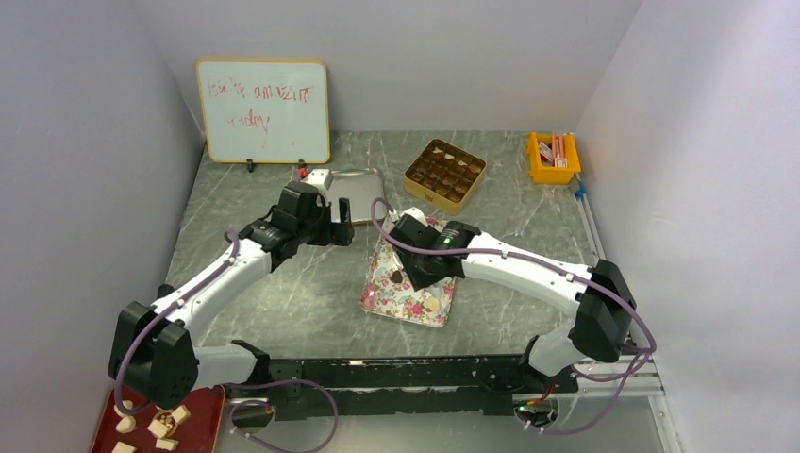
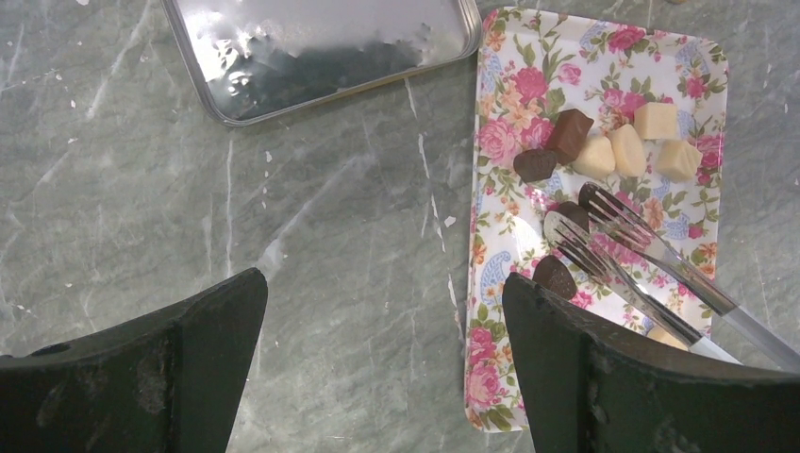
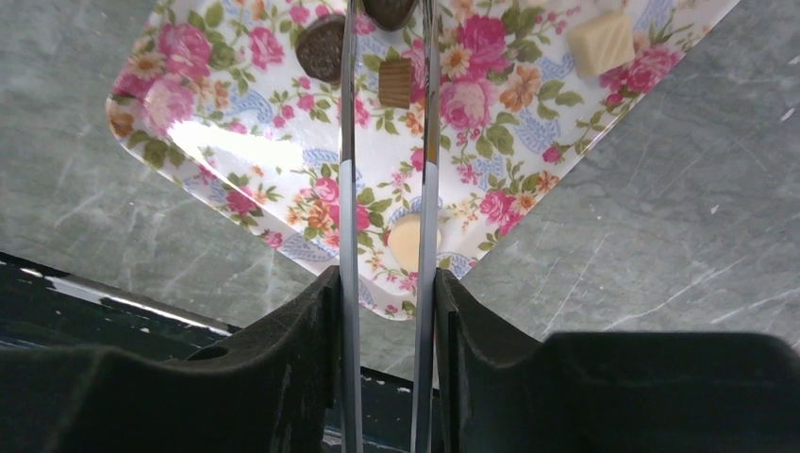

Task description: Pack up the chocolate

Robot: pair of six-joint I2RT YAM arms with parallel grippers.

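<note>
My right gripper is shut on metal tongs (image 3: 426, 212), whose arms stand apart over the flowered tray (image 2: 492, 274). In the left wrist view, the fork-like tong tips lie on both sides of a dark chocolate (image 2: 572, 215); whether they touch it I cannot tell. Other dark pieces (image 2: 555, 276), a brown block (image 2: 570, 135) and several cream-coloured chocolates (image 2: 656, 121) are spread over the tray. Left of it, my left gripper hangs open and empty above bare table. Behind the tray stands a gold box (image 1: 443, 193) with a brown compartmented insert.
A silver tray (image 2: 325, 42) lies behind the left gripper. At the back are a whiteboard (image 1: 264, 111) and, far right, a yellow bin (image 1: 552, 174). A red tray (image 1: 184, 434) with pale pieces sits at the lower left. Both front corners of the table are hidden beneath my arms.
</note>
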